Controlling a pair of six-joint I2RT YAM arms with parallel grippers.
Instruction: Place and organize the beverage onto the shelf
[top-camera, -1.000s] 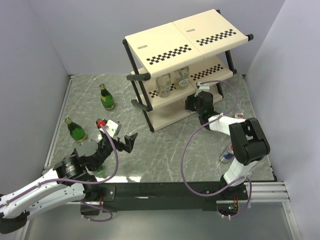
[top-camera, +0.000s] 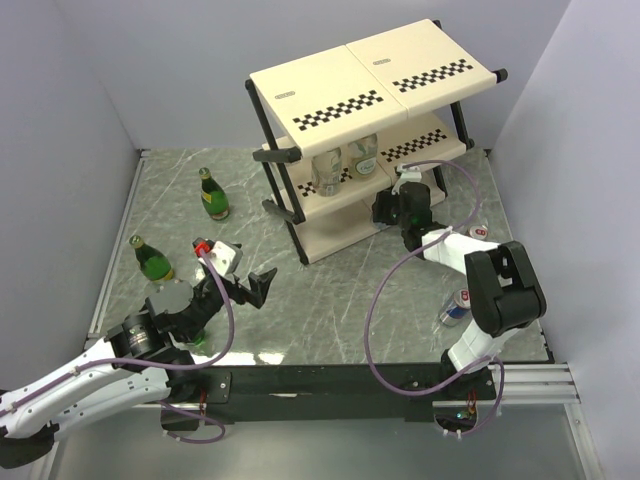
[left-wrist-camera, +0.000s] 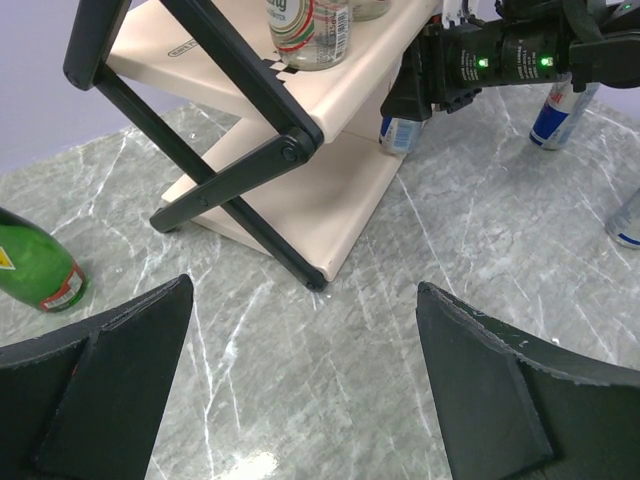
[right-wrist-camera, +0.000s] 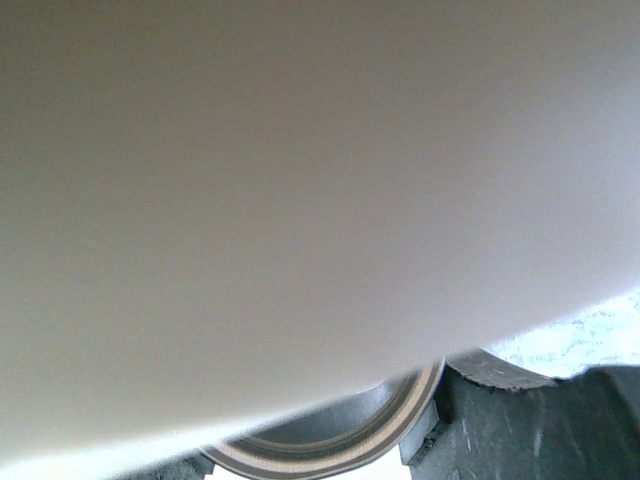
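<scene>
The cream shelf (top-camera: 335, 235) with black legs stands at the back. My right gripper is at the front edge of its bottom board and is shut on a blue-and-silver can (left-wrist-camera: 400, 135). The can's base appears at that board's edge; whether it rests on it I cannot tell. In the right wrist view the can's round top (right-wrist-camera: 330, 455) shows between the fingers, with a blurred board over most of the picture. Two cans stand on the middle board. My left gripper (top-camera: 252, 273) hangs open over the table, empty.
Green bottles (top-camera: 214, 196) (top-camera: 152, 260) stand on the left of the table. On the right, a blue-and-silver can (top-camera: 455, 308) and another can (top-camera: 479, 231) are close to the right arm. The table's middle (top-camera: 330, 310) is clear.
The right arm has shifted very slightly to the right and towards the front. Its gripper stays by the bottom board. The left arm is practically still.
</scene>
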